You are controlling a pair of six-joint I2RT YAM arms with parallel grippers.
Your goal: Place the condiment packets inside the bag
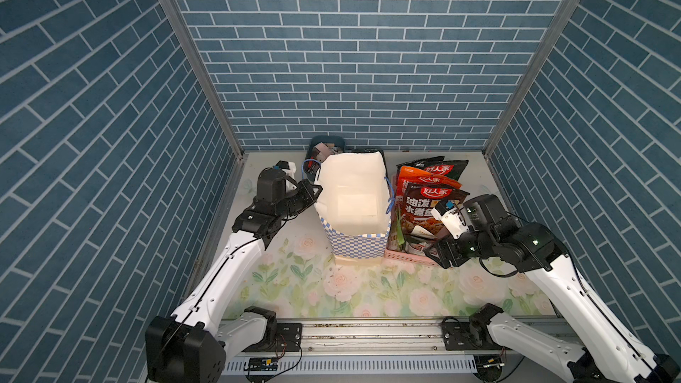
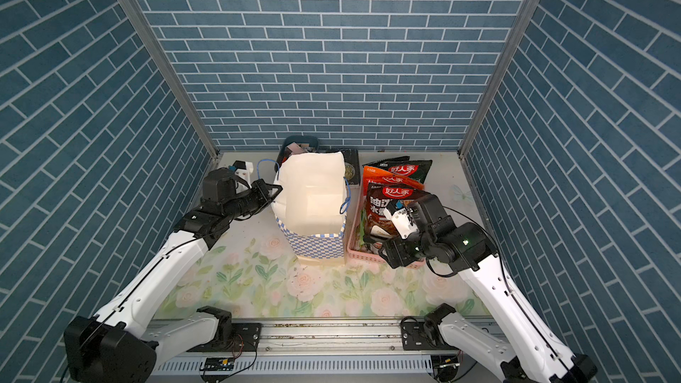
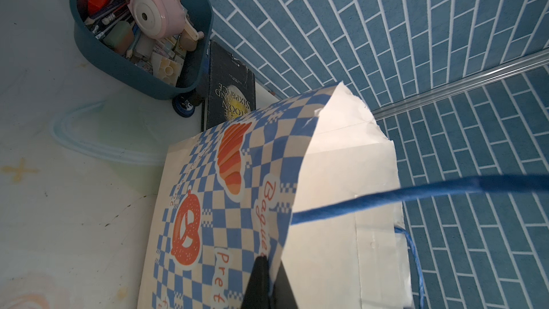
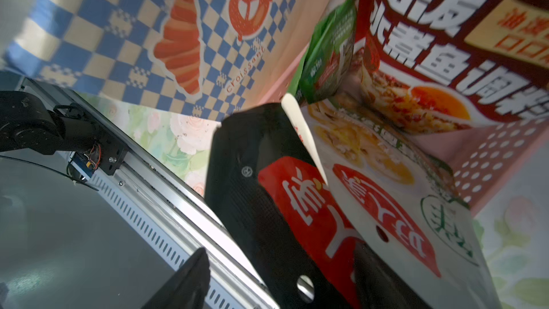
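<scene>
The blue-and-white checked paper bag (image 1: 360,246) stands with its wide mouth up, and its inside looks empty. My left gripper is shut on the bag's left rim, one finger outside and one inside. In the right wrist view, a black packet with a red label (image 4: 240,194) tilts up between the parted fingers of my right gripper, which is open around it. A white packet (image 4: 400,211) leans right behind it. Brown (image 1: 418,205) and orange (image 1: 404,173) condiment packets stand farther back; a green packet (image 4: 328,57) is beside the bag.
The pink perforated basket (image 1: 411,259) holds the packets, close against the bag's right side. Behind the bag are a dark teal bin (image 3: 123,68) of small items and a black book (image 3: 226,83). The flowered table in front is clear.
</scene>
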